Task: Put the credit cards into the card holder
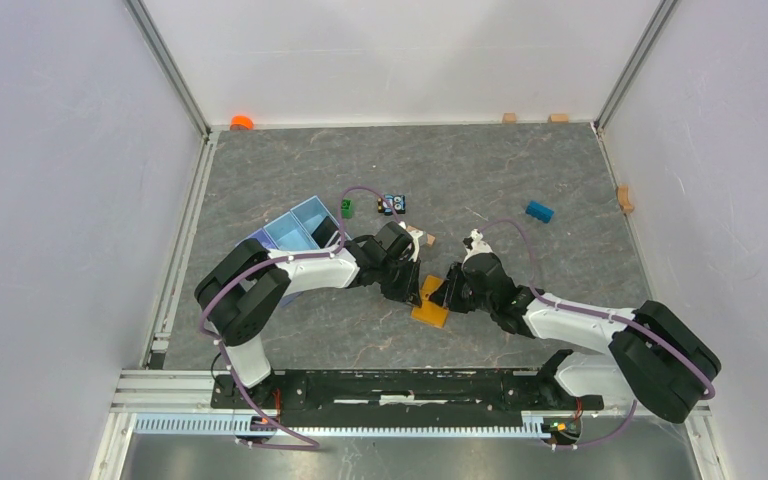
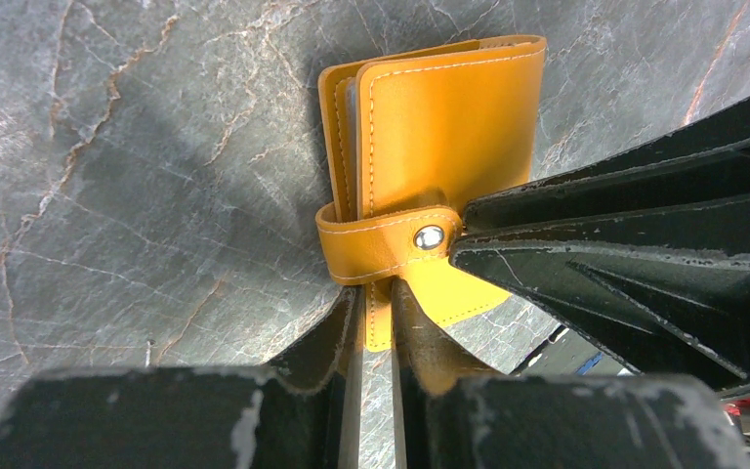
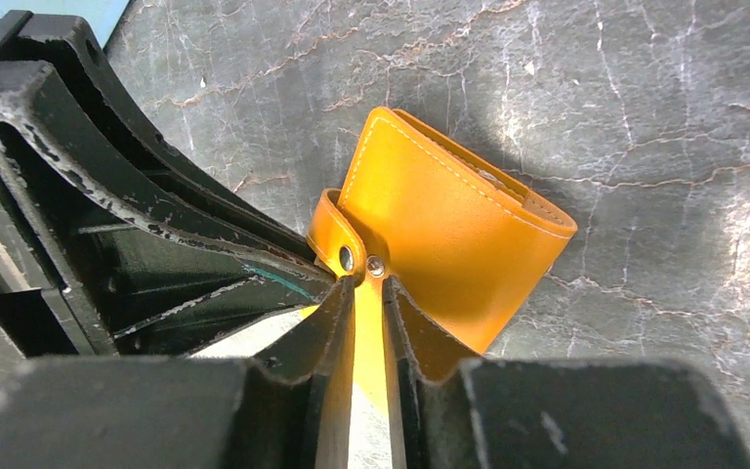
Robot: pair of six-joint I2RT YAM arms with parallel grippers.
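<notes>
An orange leather card holder (image 1: 430,315) lies on the grey table between both grippers, front and centre. Its strap (image 2: 376,239) carries a metal snap cap. In the right wrist view, that cap sits beside a stud (image 3: 375,265) on the holder (image 3: 449,234), so the strap looks unfastened. My left gripper is at the strap's lower edge, a narrow gap between its fingers; whether it pinches leather is unclear. At the snap, my right gripper also has its fingers slightly apart, grip unclear. A thin grey edge (image 2: 352,137) shows inside the holder; no separate card is identifiable.
Behind the left arm stands a blue compartment tray (image 1: 288,230) with a dark item (image 1: 326,232) in it. A green block (image 1: 346,208), a small blue-black object (image 1: 394,204) and a blue block (image 1: 539,211) lie farther back. The rear table is mostly clear.
</notes>
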